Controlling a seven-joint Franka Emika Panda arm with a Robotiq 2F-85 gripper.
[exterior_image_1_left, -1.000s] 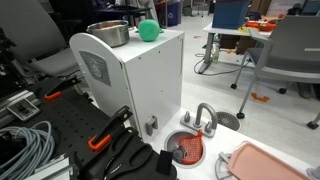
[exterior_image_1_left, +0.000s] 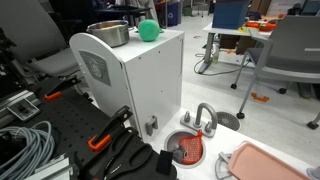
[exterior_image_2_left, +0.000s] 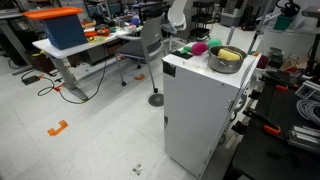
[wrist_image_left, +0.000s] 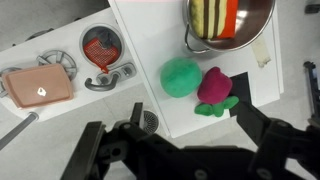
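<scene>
My gripper is open in the wrist view, its two dark fingers wide apart with nothing between them. Below it, on a white cabinet top (wrist_image_left: 160, 60), rest a round green object (wrist_image_left: 181, 77) and a magenta one with green leaves (wrist_image_left: 214, 87). A metal pot (wrist_image_left: 229, 35) stands close by, holding a yellow and brown striped piece (wrist_image_left: 210, 17) and an orange-red one. Exterior view 1 shows the pot (exterior_image_1_left: 109, 34) at the cabinet's back left, with the green object (exterior_image_1_left: 149, 30) to its right. The gripper cannot be made out clearly in the exterior views.
A small sink (exterior_image_1_left: 188, 148) with a red utensil (exterior_image_1_left: 197, 140) and a tap (exterior_image_1_left: 207, 112) lies right of the cabinet. Beside it is a pinkish tray (exterior_image_1_left: 262, 163). Cables (exterior_image_1_left: 27, 150) and black hardware crowd the dark table. Chairs stand behind.
</scene>
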